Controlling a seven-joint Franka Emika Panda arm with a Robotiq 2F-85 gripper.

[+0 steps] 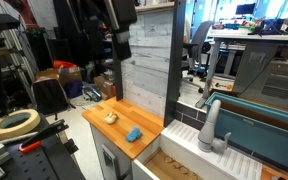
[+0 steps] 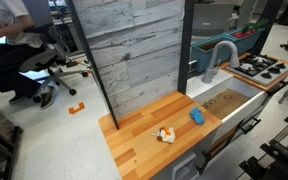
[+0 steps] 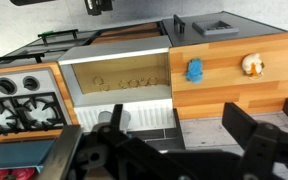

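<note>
My gripper is open, its dark fingers reaching in from the bottom of the wrist view with nothing visible between them. In exterior view 1 it hangs blurred and dark at the upper left, high above the wooden counter. A small blue object lies on that counter, near the drawer side. Farther along the wood sits a white and orange item, apart from the blue one. Beside the counter, a pulled-out drawer shows a light brown bottom with several small rings on it. Exterior view 2 does not show my gripper.
Behind the drawer rises a grey-white faucet, with a teal sink basin next to it. A stove top lies past the drawer. A white plank panel borders the counter's back. Much of the counter is clear.
</note>
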